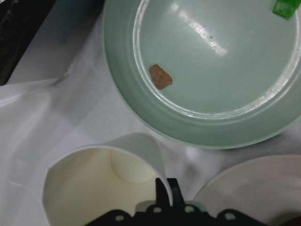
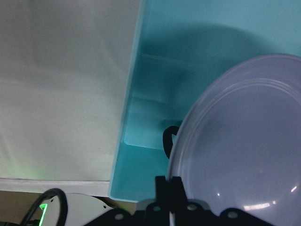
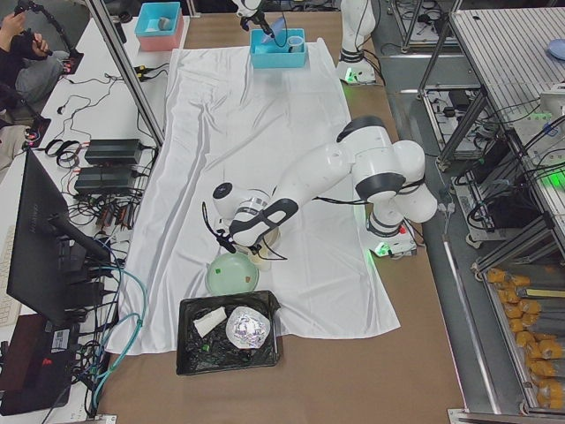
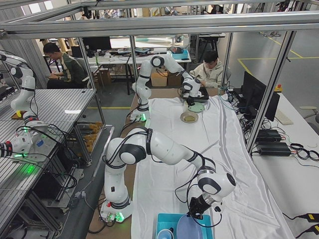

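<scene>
In the left wrist view a paper cup (image 1: pixel 84 188) lies tilted with its rim between the fingers of my left gripper, which is shut on it. Beside it sit a mint-green plate (image 1: pixel 207 129) with small bits on it and a beige dish (image 1: pixel 244 183). My right gripper is shut on the rim of a lavender plate (image 2: pixel 240 146), held at a light-blue bin (image 2: pixel 146 165); a dark handle shows behind the plate.
A black tray (image 3: pixel 228 353) with a foil bowl and white item lies beside the green plate. The middle of the white cloth (image 3: pixel 247 115) is clear. A monitor and cables line one side.
</scene>
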